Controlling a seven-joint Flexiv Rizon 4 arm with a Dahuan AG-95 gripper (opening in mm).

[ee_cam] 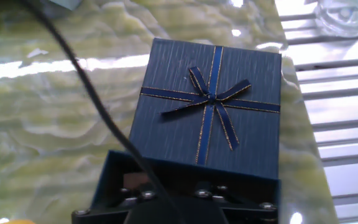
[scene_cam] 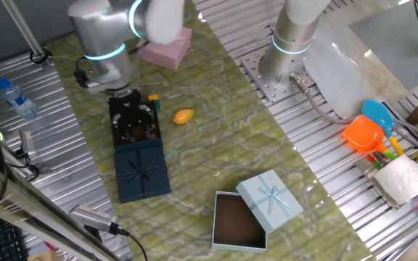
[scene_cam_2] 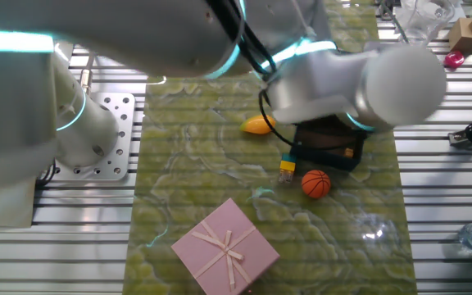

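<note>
My gripper (scene_cam: 138, 133) reaches down into the open dark blue box (scene_cam: 160, 138). Its two fingers look spread, with the box's brown inside showing between them and nothing visibly held; the wrist view does not show the tips. The blue lid (ee_cam: 185, 134) with a ribbon bow lies against the box's near side. A small orange-brown piece (scene_cam_2: 349, 152) shows inside the box. Beside the box are a yellow-orange mango-like toy (scene_cam: 183, 117), a small yellow and teal block (scene_cam_2: 287, 167) and a small basketball (scene_cam_2: 315, 184).
A pink gift box (scene_cam_2: 220, 283) stands at the far end of the mat. An open light blue box (scene_cam: 238, 221) has its lid (scene_cam: 271, 201) leaning on its edge. A water bottle (scene_cam: 18, 99) and coloured toy shovels (scene_cam: 363, 135) lie off the mat. Mid-mat is clear.
</note>
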